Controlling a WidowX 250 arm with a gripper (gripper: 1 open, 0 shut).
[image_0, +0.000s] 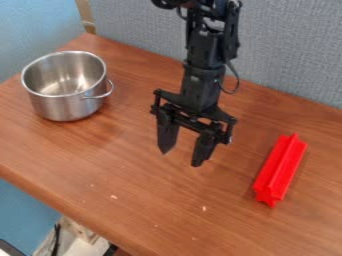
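Observation:
My black gripper (185, 148) hangs over the middle of the wooden table, its two fingers spread apart and pointing down, open with nothing between them. To its left, toward the back, stands a steel pot (67, 85) with a handle, apart from the gripper. On the right lies a long red object (279, 170), angled from back to front, also apart from the gripper.
The wooden table (147, 205) is bare in front of and around the gripper. A grey padded wall (294, 55) runs along the back, and a light blue surface is at the left. Cables and a pale object sit below the front-left edge.

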